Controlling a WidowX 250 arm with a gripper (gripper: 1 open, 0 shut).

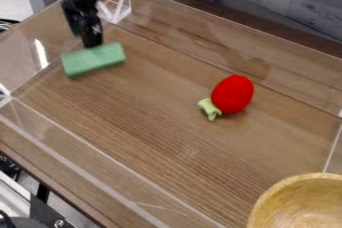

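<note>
My gripper (88, 34) is at the upper left of the camera view, dark and blurred, just behind a green rectangular block (94, 58) lying on the wooden table (160, 152). The view is too blurred to show its fingers clearly or whether it touches the block.
A red object (233, 94) with a small light-green part lies right of centre. A yellow bowl (294, 204) is at the bottom right. A clear plastic piece stands at the back near the arm. The middle and front of the table are clear.
</note>
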